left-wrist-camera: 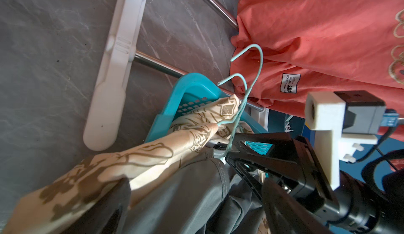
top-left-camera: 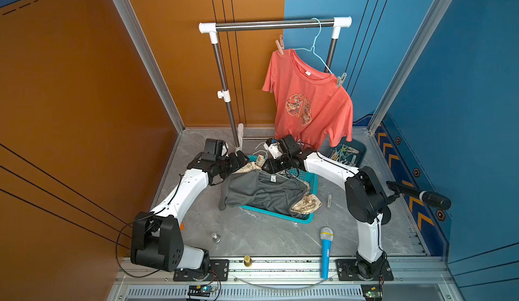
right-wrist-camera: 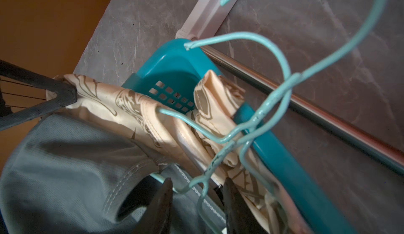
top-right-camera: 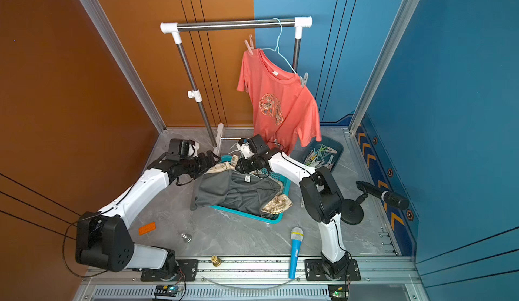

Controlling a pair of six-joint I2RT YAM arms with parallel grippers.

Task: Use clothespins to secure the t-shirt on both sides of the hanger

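Note:
The coral T-shirt (top-left-camera: pixel 305 95) hangs from a mint hanger (top-left-camera: pixel 319 52) on the rack, with a clothespin (top-left-camera: pixel 279 46) at one shoulder and another (top-left-camera: pixel 341 80) at the other. My right gripper is part open over mint hangers (right-wrist-camera: pixel 273 103) lying among grey and cream garments (right-wrist-camera: pixel 84 162) in the turquoise basket (right-wrist-camera: pixel 290 171); whether it touches a hanger is unclear. My left gripper (top-left-camera: pixel 238 162) stands open at the basket's back left, above the cream garment, with nothing visible held.
A dark bin of clothespins (top-left-camera: pixel 348 155) sits at back right. A loose clothespin (top-left-camera: pixel 329 199), a blue microphone (top-left-camera: pixel 326 252) and small metal objects lie on the floor. The rack's upright (top-left-camera: pixel 227 101) is behind my left gripper.

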